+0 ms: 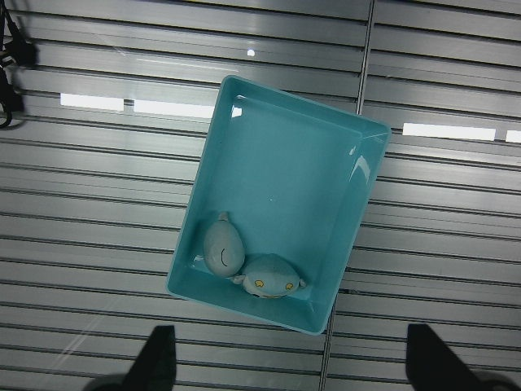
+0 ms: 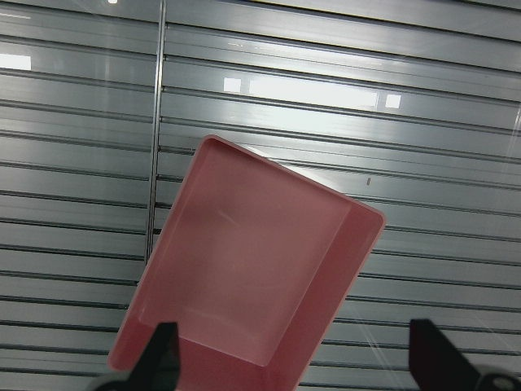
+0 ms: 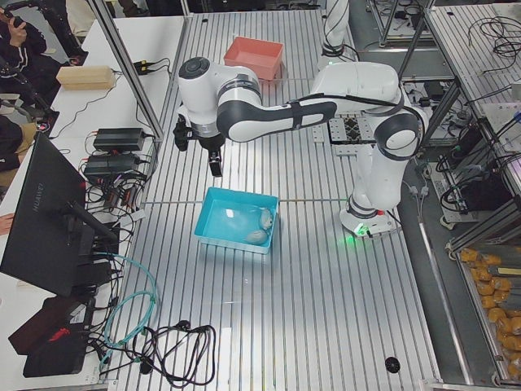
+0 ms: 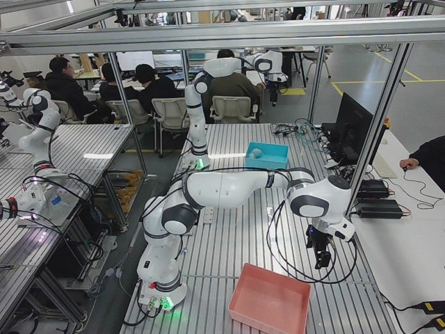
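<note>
A teal bin (image 1: 285, 163) lies on the slatted table with two pale plush toys inside, a plain drop-shaped one (image 1: 223, 244) and one with yellow eyes (image 1: 271, 277). My left gripper hangs above it, fingers wide apart, empty. An empty pink bin (image 2: 244, 244) lies at the other end, under my right gripper, which is also open with nothing between its fingers. In the camera right view the right gripper hangs over the table just beyond the pink bin.
A monitor (image 3: 45, 212), power boxes (image 3: 118, 138) and coiled cables (image 3: 175, 350) line one side of the table. The slatted surface (image 3: 277, 309) around both bins is mostly clear.
</note>
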